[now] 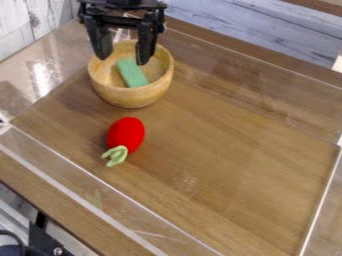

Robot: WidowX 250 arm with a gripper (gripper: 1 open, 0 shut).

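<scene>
My gripper (123, 40) is open, high at the top left over a wooden bowl (130, 95), its two dark fingers apart with nothing held. A green block (131, 72) lies inside the bowl. A red vegetable with a green stem (126, 136) lies on the wooden table below the bowl.
The wooden table (241, 150) is clear across its middle and right side. Its edges show along the left and right, and dark cables or parts sit at the bottom left corner beyond the table.
</scene>
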